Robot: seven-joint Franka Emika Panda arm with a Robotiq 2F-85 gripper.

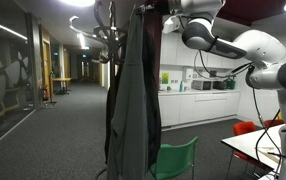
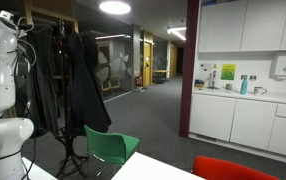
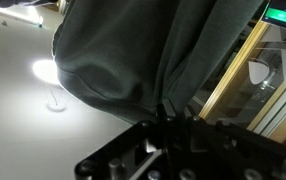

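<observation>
A long dark grey coat [image 1: 135, 105] hangs from my gripper, close in front of the coat stand [image 1: 111, 40] in exterior view 1. In the wrist view my gripper is shut on the grey coat [image 3: 133, 50], with cloth gathered at its fingertips. The gripper is at the upper edge of exterior view 1, near the height of the stand's hooks. Exterior view 2 shows the grey coat [image 2: 46, 85] left of the stand [image 2: 63, 60] and a black coat [image 2: 87, 80] on its other side. I cannot tell whether the grey coat touches a hook.
A green chair [image 1: 176, 158] stands right of the coats. Further right are a white table [image 1: 255, 145] and a red chair [image 1: 245, 128]. White cabinets [image 1: 211, 105] line the back wall. The corridor floor [image 1: 63, 120] at the left is clear.
</observation>
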